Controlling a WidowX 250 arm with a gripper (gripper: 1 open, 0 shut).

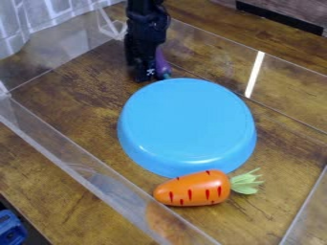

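Observation:
My dark gripper (145, 65) reaches down at the top centre of the camera view, just behind a blue round plate or lid (186, 126). A purple object (160, 63) is beside its fingers; whether it is held, and whether the fingers are open or shut, I cannot tell. An orange toy carrot (192, 189) with a pale green top lies in front of the blue disc.
A clear-walled tray (110, 193) encloses the wooden surface. Bare floor lies left and right of the blue disc. A blue object (8, 228) sits outside the wall at the lower left.

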